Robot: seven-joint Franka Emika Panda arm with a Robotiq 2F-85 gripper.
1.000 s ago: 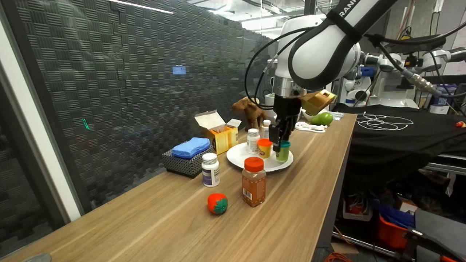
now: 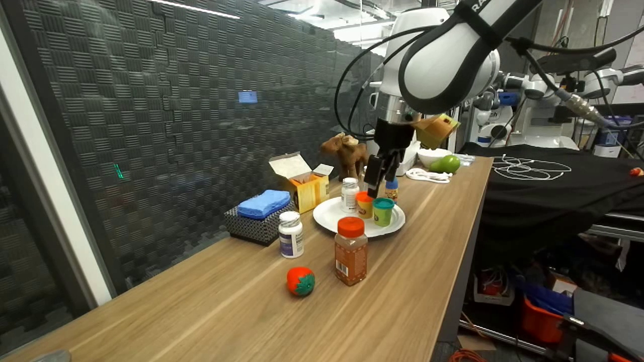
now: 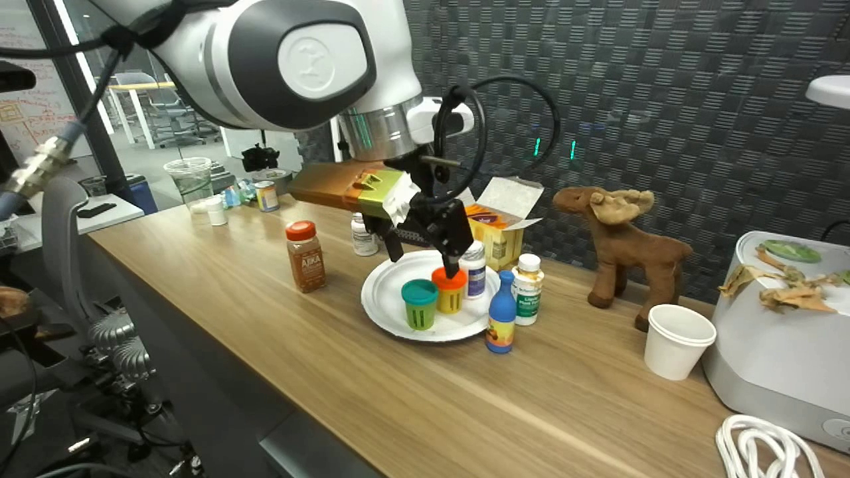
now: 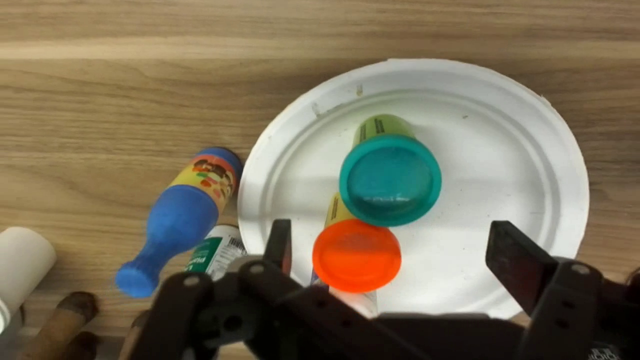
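Observation:
My gripper is open above the white plate (image 4: 510, 156), nothing held between its fingers. On the plate a green tub with a teal lid (image 4: 390, 180) stands close beside a yellow tub with an orange lid (image 4: 357, 255). In the wrist view the orange lid lies between the two fingers, and the teal lid is farther up the picture. A white pill bottle (image 3: 475, 271) also stands on the plate, behind the yellow tub. From exterior view 2, the fingertips hang just above the tubs, close to the orange lid.
Beside the plate are a blue bottle (image 3: 501, 315) and a green-labelled bottle (image 3: 527, 291). A red-capped spice jar (image 2: 351, 253), another pill bottle (image 2: 291, 235) and a toy tomato (image 2: 300, 281) stand nearer exterior view 1. An open yellow box (image 2: 311, 192) lies toward the wall. The front table strip is clear.
The gripper has risen and shifted left in exterior view 1, away from the teal-lidded tub. That tub now sits slightly farther left, nearer the orange-lidded one. The blue bottle has come into view.

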